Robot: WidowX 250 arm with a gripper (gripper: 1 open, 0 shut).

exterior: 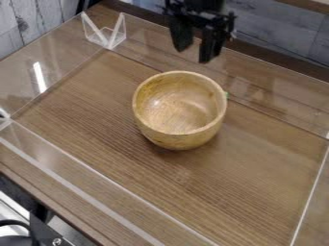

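Observation:
A large wooden bowl [180, 110] sits empty on the wooden table [90, 144]. Beyond it, at the top centre of the view, is my dark gripper [193, 46], raised above the table. It is apart from the bowl, and whether its fingers are open or shut is too unclear to tell. A small green item [225, 94] shows at the bowl's right rim, mostly hidden or too small to identify.
A clear plastic object [110, 31] stands at the back left. Dark cables [19, 231] lie at the lower left corner. The table is clear to the left, right and front of the bowl.

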